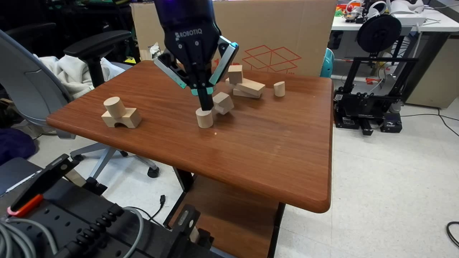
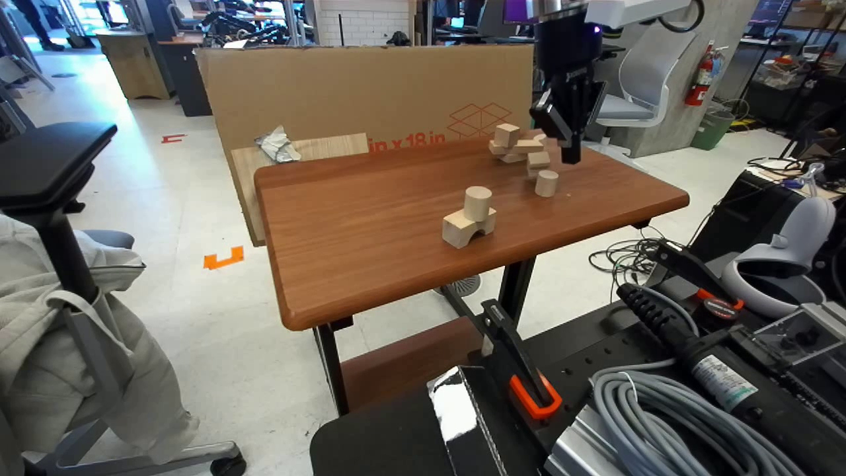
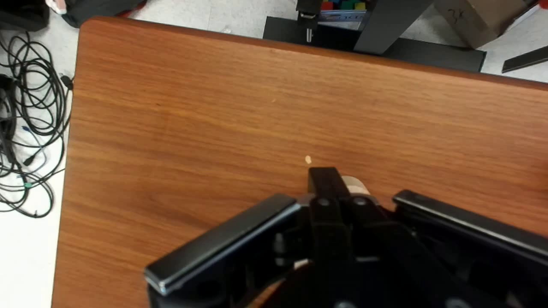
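My gripper (image 1: 206,106) is shut, its fingers together with nothing visible between them. In exterior view 1 the tips overlap the top of a short upright wooden cylinder (image 1: 204,118); contact cannot be told. Exterior view 2 shows the gripper (image 2: 570,155) to the right of that cylinder (image 2: 546,184) and above it. A wooden cube (image 1: 223,103) sits tilted just behind the cylinder, to its right in exterior view 1. In the wrist view the dark fingers (image 3: 324,180) largely hide the cylinder (image 3: 355,185), and the cube is mostly hidden.
An arch block (image 1: 129,118) carries another cylinder (image 1: 114,106) at the table's left in exterior view 1. Farther back lie stacked flat blocks (image 1: 252,86) with a small block (image 1: 235,73) on top. A slant-topped piece (image 1: 279,89) stands alone. The table's near right is clear.
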